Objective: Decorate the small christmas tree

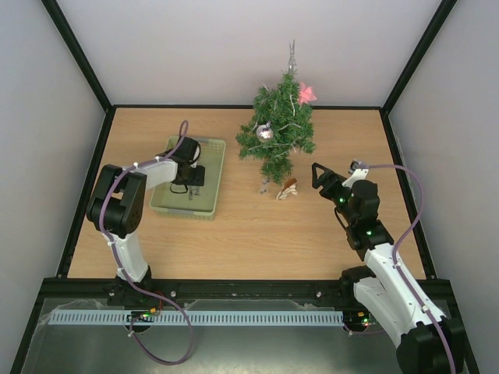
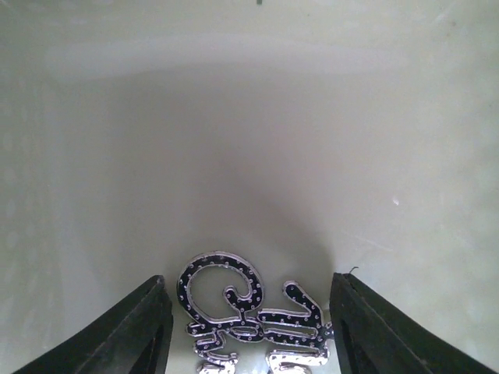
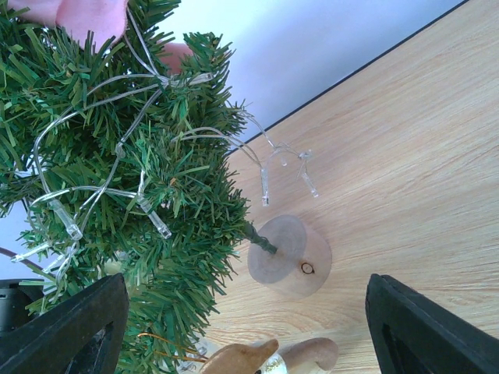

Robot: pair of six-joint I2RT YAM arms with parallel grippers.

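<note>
The small Christmas tree [image 1: 277,125] stands at the table's back, right of centre, bearing a silver ball [image 1: 265,133], a pink flower [image 1: 306,93] and light strings. My left gripper is down in the green tray [image 1: 209,191], its fingers apart. Between the fingertips lies a flat, dark, silver-edged ornament [image 2: 257,315] on the tray floor; the right fingertip is close to its edge, and whether they touch I cannot tell. Open and empty, my right gripper is beside the lower part of the tree, whose round wooden base [image 3: 290,255] shows in the right wrist view.
A brown-and-white ornament [image 1: 288,189] hangs low at the tree's front; its wooden part [image 3: 238,358] shows near my right gripper. The table [image 1: 257,241] is bare in front of the tree. Tray walls surround my left gripper.
</note>
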